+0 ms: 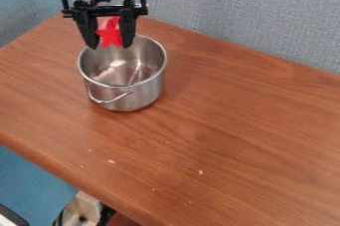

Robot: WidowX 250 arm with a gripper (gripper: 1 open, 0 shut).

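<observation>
My black gripper is at the top left, directly above a steel pot with a wire handle. A red object hangs between its fingers over the pot's opening. The exact contact of the fingers on it is hard to make out.
The wooden table is clear to the right and in front of the pot. A grey wall runs behind it. The table's edge drops off at the lower left, where some light clutter shows below.
</observation>
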